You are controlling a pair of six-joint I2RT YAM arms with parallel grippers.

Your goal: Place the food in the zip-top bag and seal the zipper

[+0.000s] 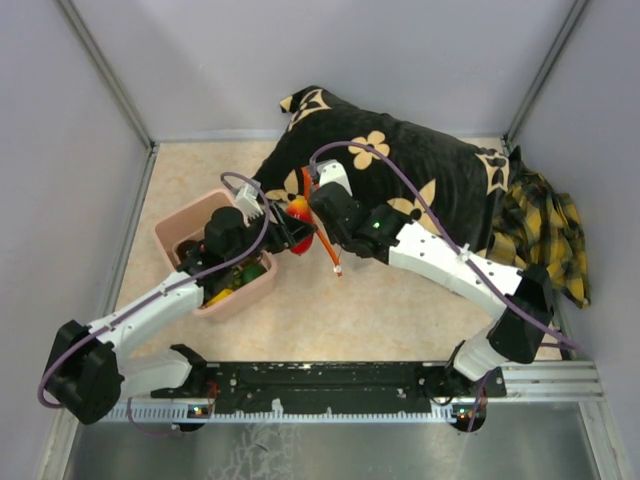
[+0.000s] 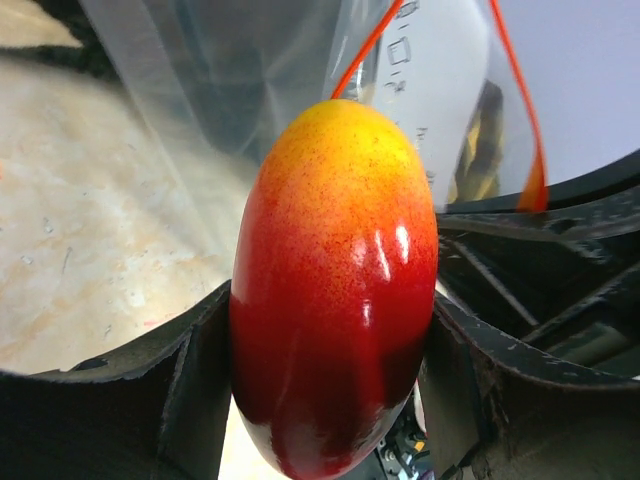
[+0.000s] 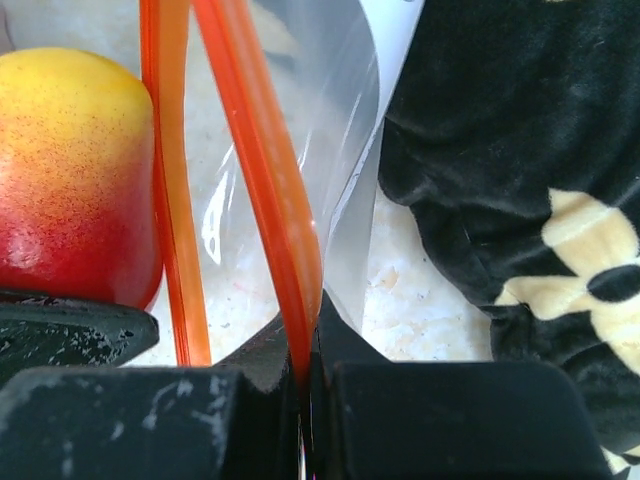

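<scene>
A red-and-yellow mango (image 2: 330, 290) sits between the fingers of my left gripper (image 1: 298, 228), held up at the mouth of a clear zip top bag (image 2: 210, 80) with orange zipper strips. My right gripper is shut on one orange zipper strip (image 3: 262, 140), with the bag hanging from it. In the right wrist view the mango (image 3: 70, 170) is beside the other orange strip (image 3: 175, 220), with a left gripper finger below it. Whether the mango is inside the bag's opening is unclear.
A pink bin (image 1: 172, 225) with assorted food is at the left. A black flowered cushion (image 1: 420, 150) lies at the back, a yellow plaid cloth (image 1: 545, 240) at the right. The front middle of the table (image 1: 320, 330) is bare.
</scene>
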